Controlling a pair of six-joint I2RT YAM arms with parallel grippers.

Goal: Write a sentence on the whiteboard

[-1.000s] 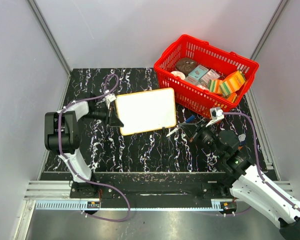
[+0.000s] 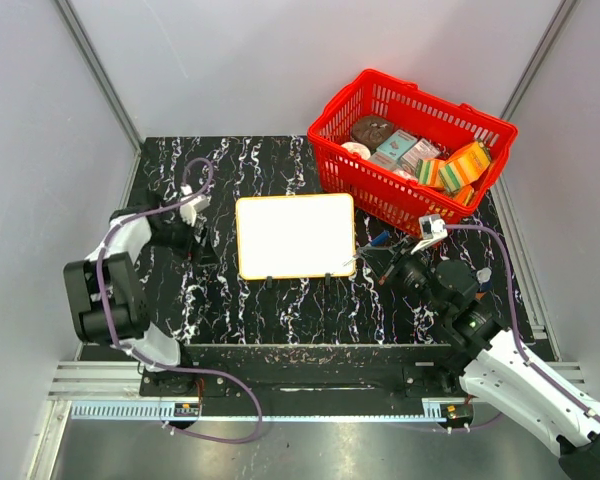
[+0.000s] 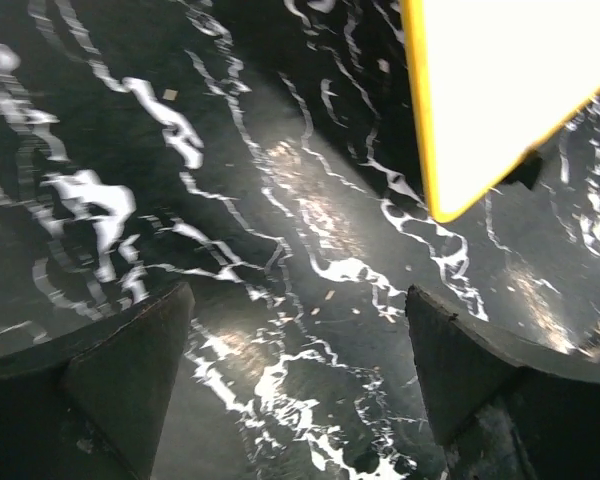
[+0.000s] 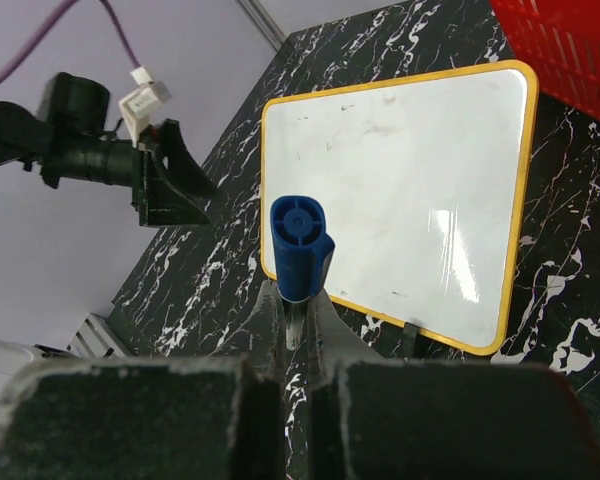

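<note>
The whiteboard [image 2: 295, 236], white with a yellow rim, lies blank on the black marble surface. My left gripper [image 2: 202, 250] is left of it, open, with only marble between its fingers; the board's corner [image 3: 500, 90] shows beyond them in the left wrist view. My right gripper [image 2: 375, 255] is at the board's right side, shut on a blue-and-white marker [image 4: 298, 250], whose blue end faces the right wrist camera.
A red basket [image 2: 345, 175] with sponges, boxes and other items stands at the back right, close to the board. Grey walls border the marble. The front and left of the surface are clear.
My left gripper has moved left, away from the whiteboard. The board was tilted a second ago and now lies straighter. The right arm holds still with the marker.
</note>
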